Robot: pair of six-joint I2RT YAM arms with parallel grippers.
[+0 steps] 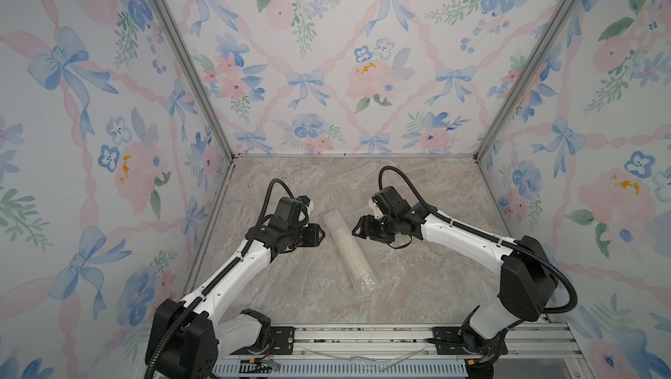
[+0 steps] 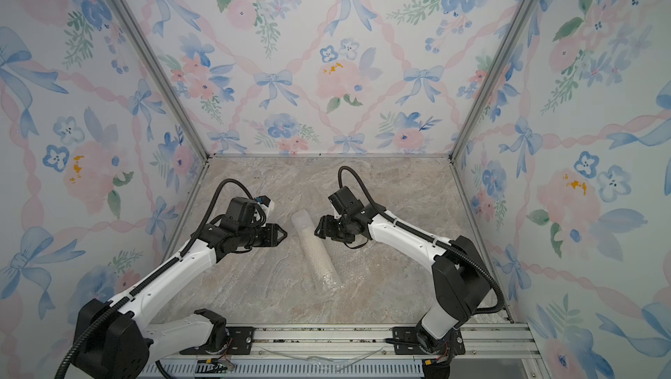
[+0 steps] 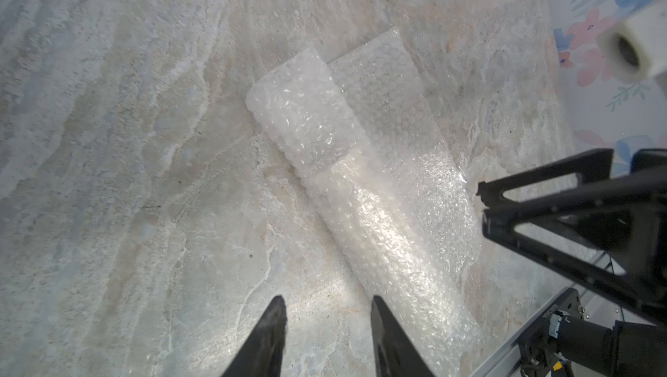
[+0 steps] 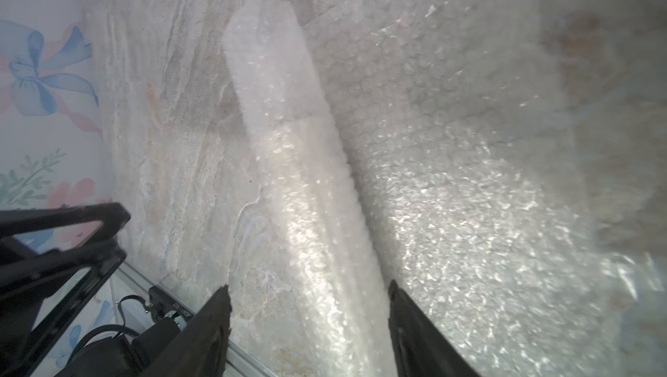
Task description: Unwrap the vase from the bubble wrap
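A long roll of clear bubble wrap [image 3: 375,217] lies slantwise on the table, with a whitish shape showing through it, the vase inside. A flat sheet of loose wrap [image 4: 472,189] spreads from the roll's right side. My left gripper is above the table to the left of the roll, its fingers apart with nothing between them. My right gripper is over the roll, fingers parted on either side of it in the right wrist view and nothing gripped. From above, the roll [image 2: 314,253] shows between both arms.
The marbled table [image 1: 258,288] is otherwise bare, with free room behind and in front of the roll. Patterned walls [image 1: 342,64] close it in at the back and sides. A metal rail [image 1: 363,333] runs along the front.
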